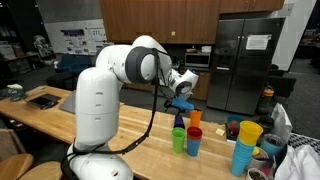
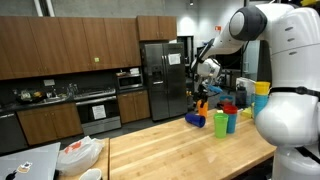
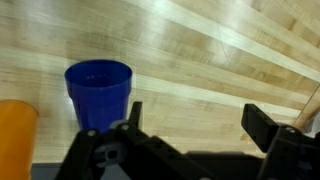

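In the wrist view my gripper stands open, only bare wood showing between its fingers. A dark blue cup (image 3: 98,105) is just left of the left finger, outside the fingers, its rim toward the top of the picture. At the lower left corner an orange cup (image 3: 14,140) is partly cut off. Exterior view 1 shows the blue cup (image 1: 179,121) beside the orange cup (image 1: 195,118), below the arm's end. From the other side, the blue cup (image 2: 195,120) looks to be lying down; the fingers are too small to make out there.
A green cup (image 1: 179,140) and a red cup (image 1: 193,141) stand nearer the arm's base. Yellow and blue stacked cups (image 1: 242,150) and assorted items crowd the right side. The table's left part (image 2: 150,151) is largely clear, with a white bag (image 2: 79,154) at its far end.
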